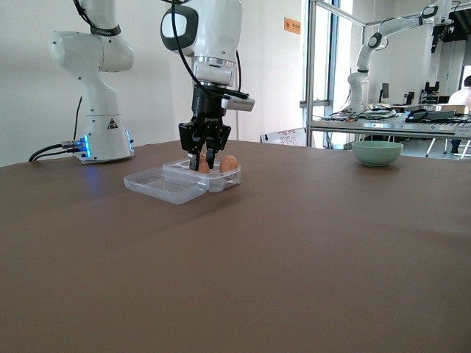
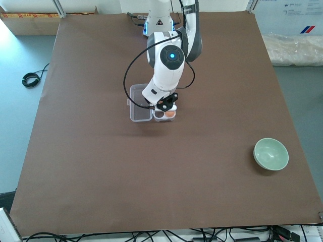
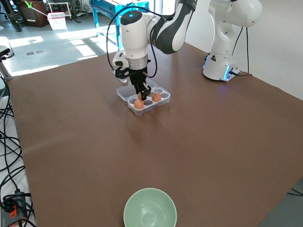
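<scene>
A clear plastic egg box (image 3: pixel 149 106) lies open with its lid (image 1: pixel 165 187) flat beside it and several brown eggs inside, among them one egg (image 1: pixel 228 164) at the tray's right end. My black gripper (image 1: pixel 202 160) points down into the tray, its fingertips among the eggs; whether it is open, shut or holding an egg I cannot tell. From the left camera the arm hides most of the tray. A pale green bowl (image 2: pixel 271 154) stands empty on the brown table (image 2: pixel 126 176), well apart from the box.
The table is clear between box and bowl. The base of my own white arm (image 1: pixel 107 125) stands behind the box. Cables (image 3: pixel 12 156) run along the outside of the table's edge.
</scene>
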